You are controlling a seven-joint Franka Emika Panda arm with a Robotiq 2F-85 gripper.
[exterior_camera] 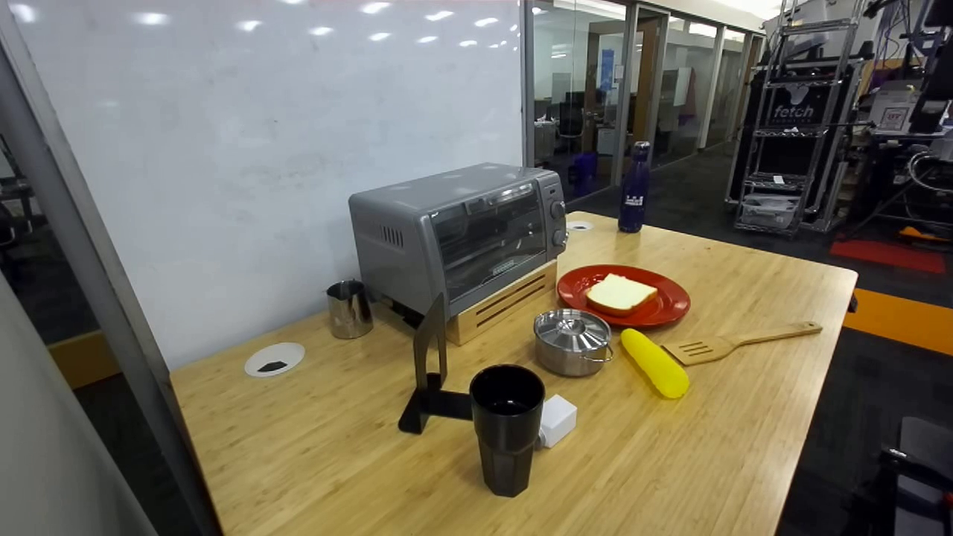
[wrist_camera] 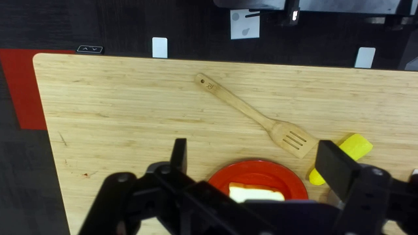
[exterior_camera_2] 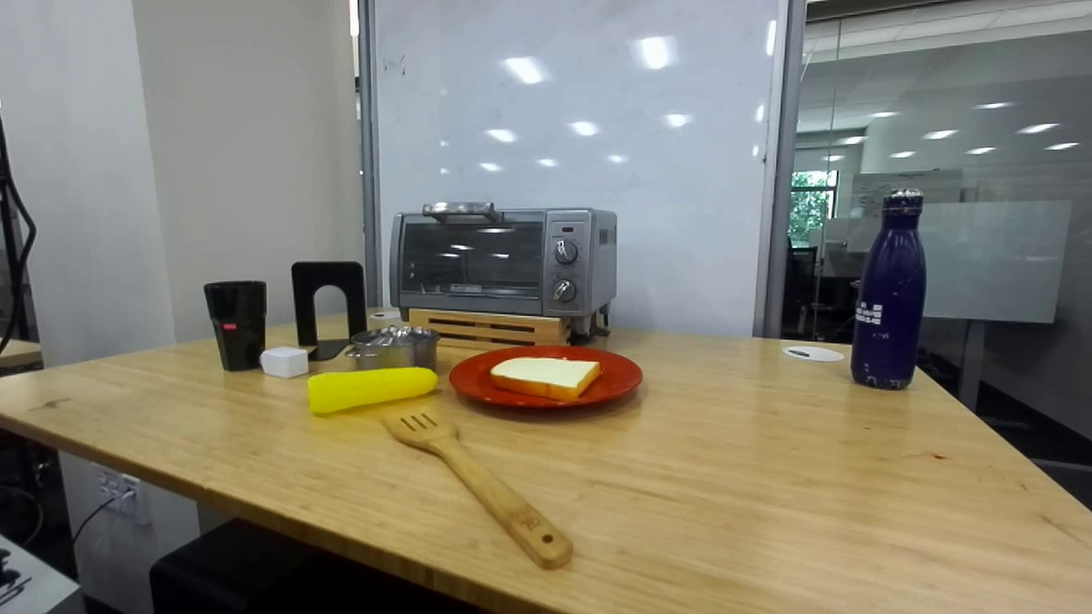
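Observation:
In the wrist view my gripper is open, its two fingers wide apart with nothing between them, above the table. Under it lies a red plate [wrist_camera: 258, 166] carrying a slice of bread [wrist_camera: 254, 193], partly hidden by the gripper body. A wooden spatula [wrist_camera: 250, 111] rests flat on the table, its slotted head close to the plate and its handle pointing toward the table edge. Beside that head is a yellow, rounded long object [wrist_camera: 356, 146], partly covered by the right finger. Neither exterior view shows the gripper.
A grey toaster oven [exterior_camera: 456, 232] stands on a wooden base against the whiteboard. Near it are a lidded steel pot [exterior_camera: 572, 343], steel pitcher [exterior_camera: 348, 310], black stand [exterior_camera: 429, 366], black cup [exterior_camera: 507, 429] and white block [exterior_camera: 558, 420]. A blue bottle [exterior_camera_2: 888, 297] stands apart; table space before it is clear.

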